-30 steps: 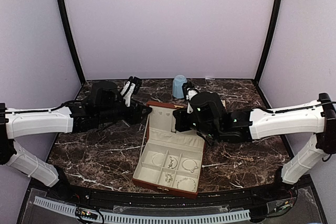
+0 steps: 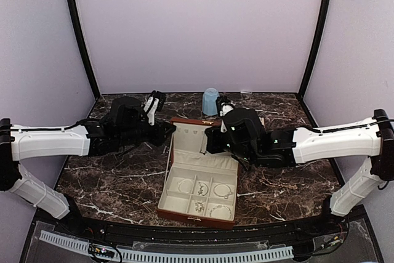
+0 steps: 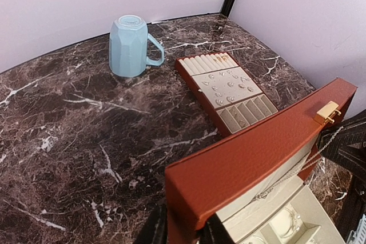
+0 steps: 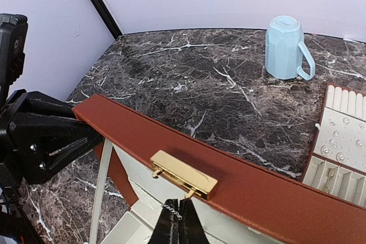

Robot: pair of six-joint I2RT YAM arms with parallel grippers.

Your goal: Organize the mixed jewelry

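The jewelry box stands open, with bracelets and other small pieces in its lower compartments. My left gripper is at the left corner of the raised lid, one finger on each side of it; how firmly they press cannot be told. By the lid's gold clasp, my right gripper is shut on a thin silver chain. In the left wrist view, the necklace chain runs from the right fingertips down along the lid's inner side. Small tabs show on the lid's inner panel.
Behind the lid lies a red-edged jewelry tray with ring rolls, studs and slots. A blue mug stands upside down farther back. The marble table is clear at the left.
The box has shifted slightly, its front edge a little to the right and its lid a little to the left. The left gripper has moved slightly at the lid corner. The right arm is almost still.
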